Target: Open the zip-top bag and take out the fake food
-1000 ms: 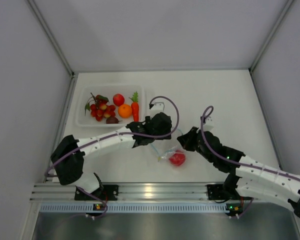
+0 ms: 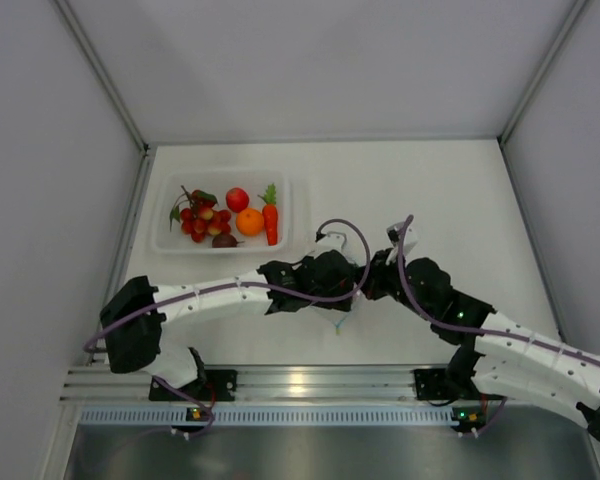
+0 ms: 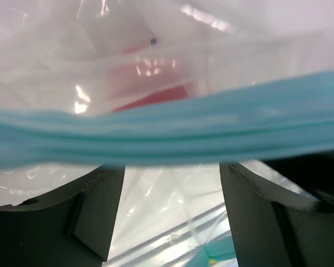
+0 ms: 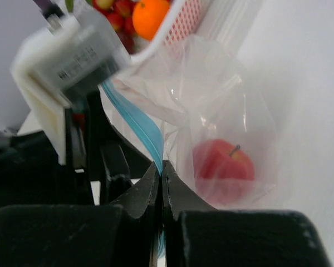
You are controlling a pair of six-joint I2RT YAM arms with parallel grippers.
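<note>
The clear bag (image 4: 222,94) with a blue zip strip (image 3: 172,133) is between my two grippers, a red fake fruit (image 4: 222,167) inside it. The left gripper stands part open below the zip strip, clear plastic showing behind its fingers. My right gripper is shut, the thin blue strip running to its fingertips. In the top view both arms meet at the middle and mostly hide the bag.
A white basket (image 2: 163,228) of fake fruit and vegetables, with an orange (image 2: 249,222) and carrot (image 2: 270,224), stands at the back left. The back right of the table is clear.
The left gripper has shifted toward the front of the table since about a second ago. The red fruit, seen at the front in the oldest top view, is now hidden there.
</note>
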